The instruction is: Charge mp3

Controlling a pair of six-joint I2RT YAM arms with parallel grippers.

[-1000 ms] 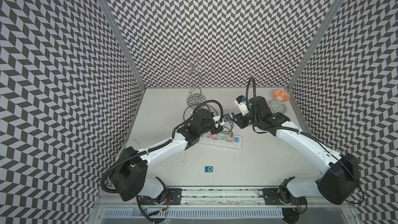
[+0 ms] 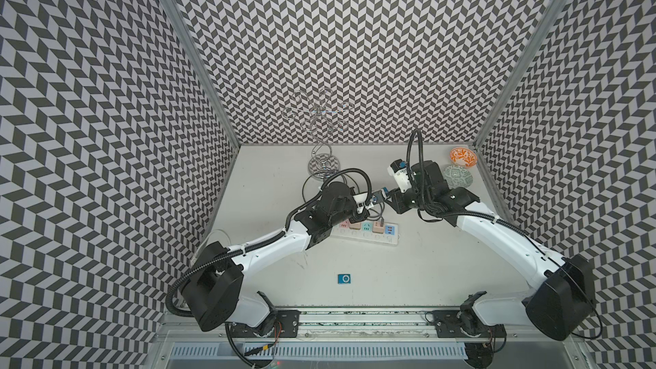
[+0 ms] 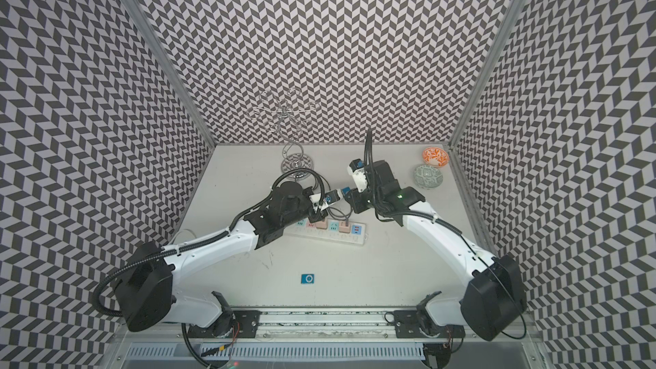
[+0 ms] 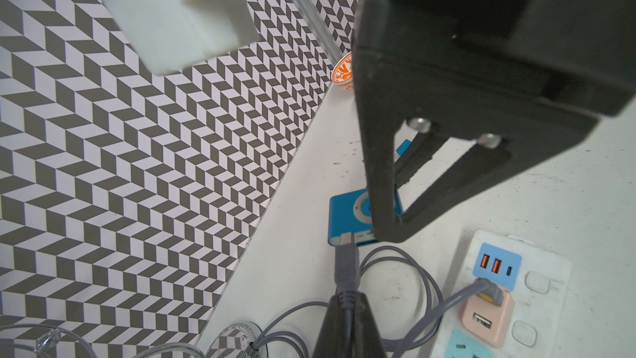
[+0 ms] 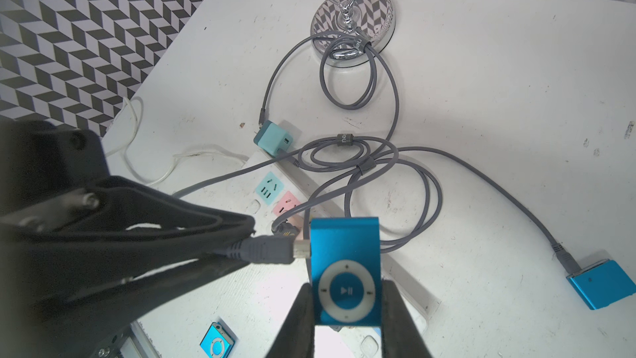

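Note:
A blue mp3 player (image 5: 345, 245) with a white control ring is held upright by my right gripper, whose fingers (image 5: 398, 318) are shut on its sides. Facing its edge is a grey cable plug (image 5: 268, 250), gripped in the shut fingers of my left gripper. In the right wrist view the plug's metal tip (image 5: 301, 248) meets the player's side edge, with part of the metal showing. The left wrist view has the plug tip at the player's near corner; how deep it sits cannot be told.
Below lies a white power strip (image 4: 553, 278) with adapters and looped cables. A second mp3 player (image 2: 343, 278) rests near the front edge; a third blue player (image 5: 601, 283), with a cable, lies on the table. A lamp base (image 2: 323, 164) and bowls (image 2: 462, 157) stand at the back.
My left gripper has shifted slightly right and toward the front, staying close to the player. The right arm has barely moved.

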